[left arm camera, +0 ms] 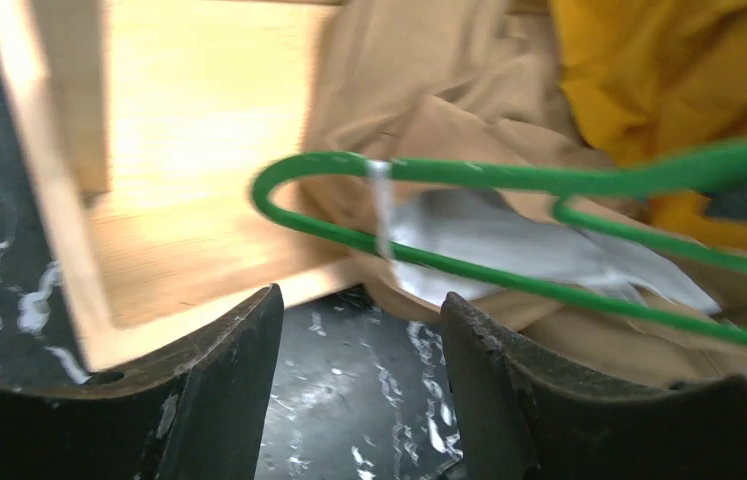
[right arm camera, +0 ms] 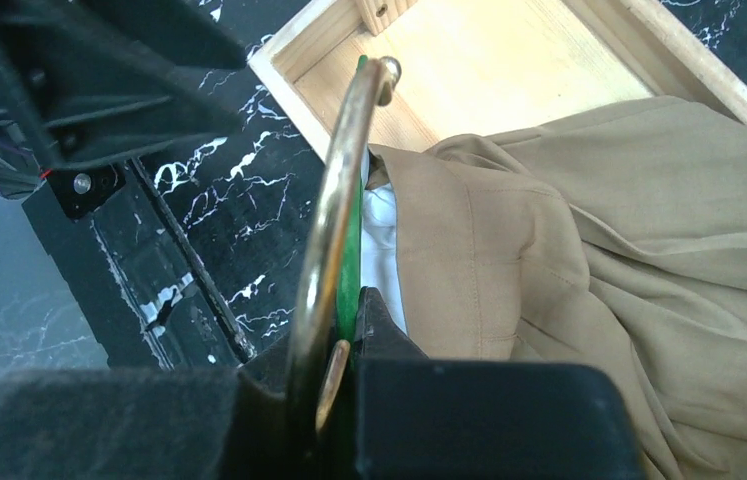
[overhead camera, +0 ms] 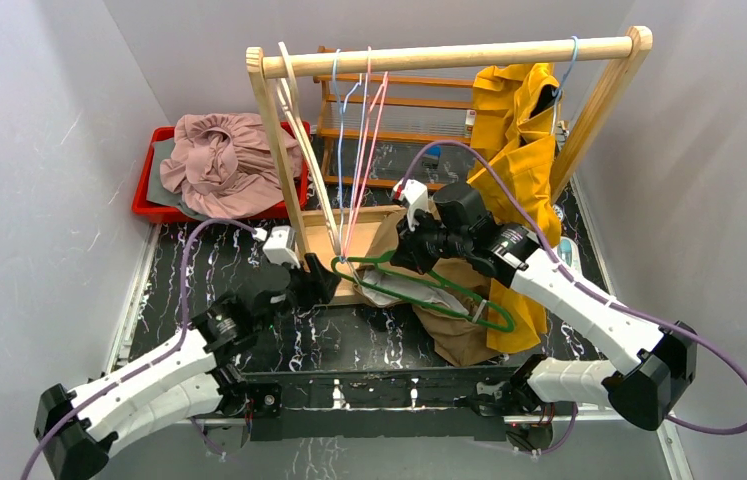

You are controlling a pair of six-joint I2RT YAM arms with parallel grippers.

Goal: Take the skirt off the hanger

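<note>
The green hanger [overhead camera: 429, 297] lies tilted in mid-air in front of the wooden box, my right gripper [overhead camera: 404, 255] shut on it; in the right wrist view its metal hook [right arm camera: 339, 180] rises from between the fingers. A tan skirt [right arm camera: 649, 220] with a pale lining hangs at the hanger, spreading over the box and down to the floor. My left gripper stands open left of the hanger's end [left arm camera: 279, 170], nothing between its fingers.
A wooden rail [overhead camera: 449, 52] holds several empty hangers and a yellow garment [overhead camera: 514, 120] at the right. The red bin [overhead camera: 144, 200] with a crumpled pink garment is at back left, the wooden box [left arm camera: 189, 120] below the rail.
</note>
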